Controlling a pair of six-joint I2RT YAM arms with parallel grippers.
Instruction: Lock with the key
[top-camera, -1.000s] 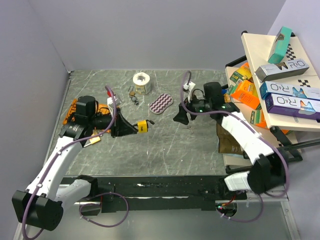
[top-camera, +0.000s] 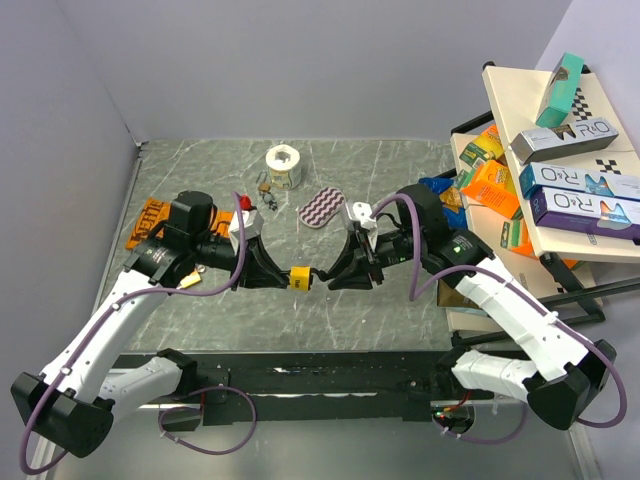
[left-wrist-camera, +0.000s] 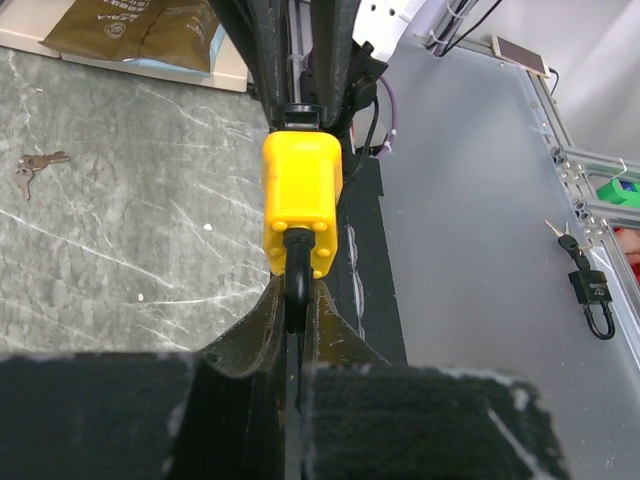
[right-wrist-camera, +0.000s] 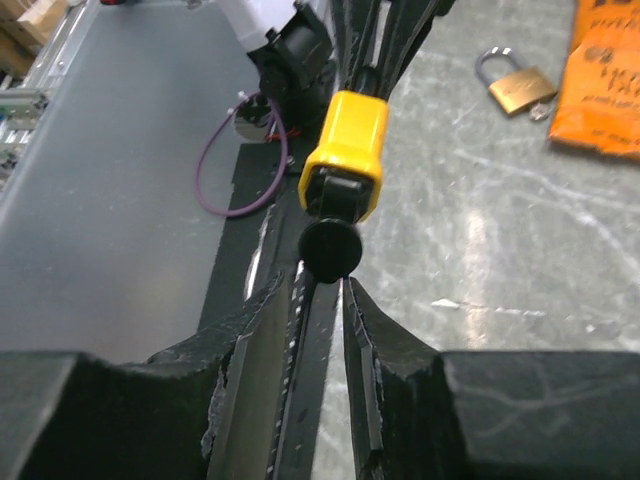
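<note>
A yellow padlock (top-camera: 300, 278) is held above the marble table, my left gripper (top-camera: 277, 277) shut on its black shackle (left-wrist-camera: 297, 270). From the padlock's far end sticks a black round-headed key (right-wrist-camera: 331, 250). My right gripper (top-camera: 330, 276) faces the padlock from the right, its fingers part open. In the left wrist view, the right fingers (left-wrist-camera: 335, 60) stand either side of the key's head (left-wrist-camera: 302, 115). The right wrist view has the head just at the fingertips (right-wrist-camera: 262, 315), with a gap still between them; contact cannot be made out.
Loose keys (left-wrist-camera: 38, 168) lie on the marble. A brass padlock (right-wrist-camera: 522, 88) sits near an orange packet (right-wrist-camera: 600, 90). A tape roll (top-camera: 284, 165) and a patterned pad (top-camera: 321, 207) are at the back; a shelf (top-camera: 520, 110) of boxes stands right. The front middle table is clear.
My left gripper has carried the padlock right and toward the front. The right gripper has come forward and left, closing the gap to the key's head.
</note>
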